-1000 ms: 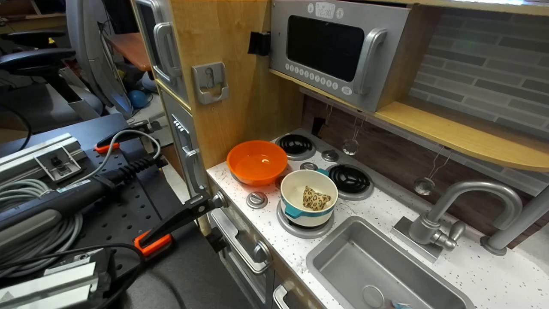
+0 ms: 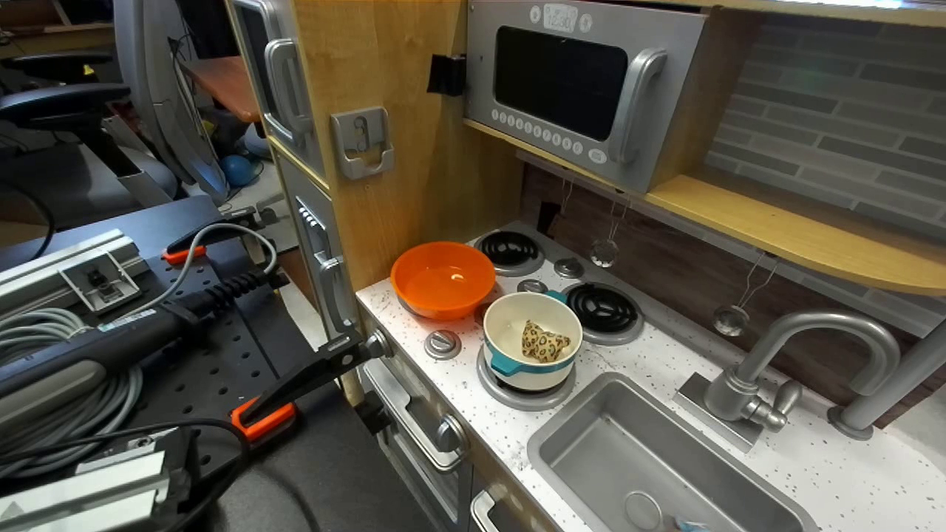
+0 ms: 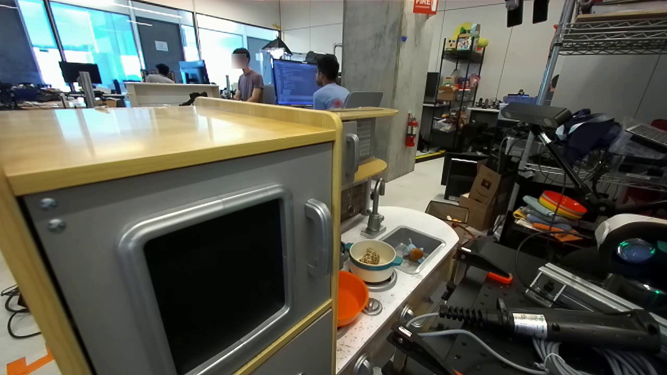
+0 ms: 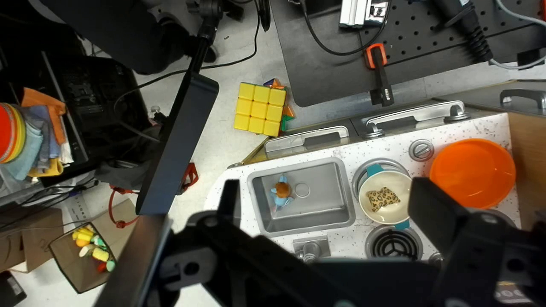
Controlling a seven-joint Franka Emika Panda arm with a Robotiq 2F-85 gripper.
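My gripper shows only in the wrist view, its dark fingers [image 4: 230, 200] wide open and empty, high above the toy kitchen counter. A cream pot [image 2: 516, 321] with teal handles stands on the front burner. In it lies a small leopard-print beanbag [image 2: 542, 342], seen also in the wrist view as a spotted pouch [image 4: 382, 199]. Beside the pot, an orange bowl [image 2: 443, 280] rests on the stove and looks empty. The grey sink [image 4: 327, 174] holds a plush toy [image 4: 282, 191] with a brown head and blue body, near the sink's end away from the stove.
A curved faucet [image 2: 811, 332] rises behind the sink. Over the stove hang the toy microwave [image 2: 559, 84] and a wooden shelf [image 2: 798, 226]. A tall cabinet wall [image 2: 408, 133] borders the bowl's side. The counter [image 2: 634, 372] between stove and sink is bare.
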